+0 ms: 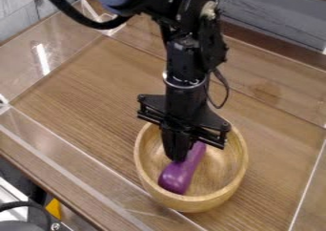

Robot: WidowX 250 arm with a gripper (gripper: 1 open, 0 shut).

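My black gripper (176, 139) hangs over a wooden bowl (227, 187), its fingertips low inside the bowl's back part. A purple eggplant-like object (178, 174) lies in the bowl, its upper end close to or under the fingertips. The gripper looks shut; whether anything is between its tips is hard to see, and the object still rests on the bowl's floor.
The wooden tabletop (83, 106) is clear to the left, right and back. Clear edging runs along the left side, with cables and a yellow item beyond it at the lower left. A wall stands at the back.
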